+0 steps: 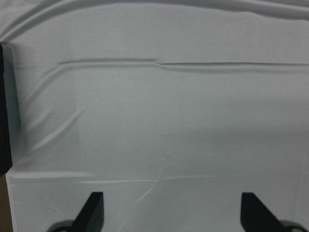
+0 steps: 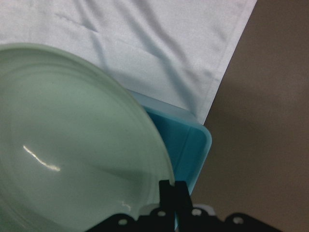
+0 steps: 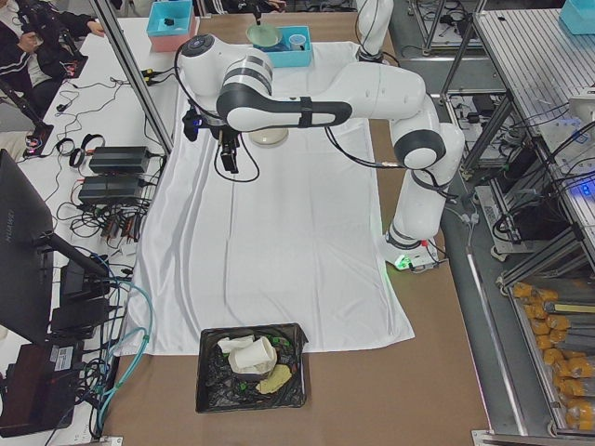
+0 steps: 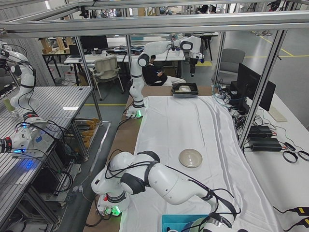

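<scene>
A pale green plate (image 2: 77, 135) fills much of the right wrist view, over a blue bin (image 2: 186, 150). My right gripper is shut on the plate's rim. In the camera left view that plate (image 3: 264, 34) shows at the back, by the blue bin (image 3: 290, 58) with a cup (image 3: 297, 42) in it. A beige plate (image 4: 190, 158) lies on the white cloth (image 4: 169, 125). My left gripper stands open above the cloth, nothing between its fingers.
A black lined bin (image 3: 209, 372) with cups and other items stands at the near end in the camera left view. A monitor (image 3: 23, 260) and cables line the side table. The middle of the cloth is clear.
</scene>
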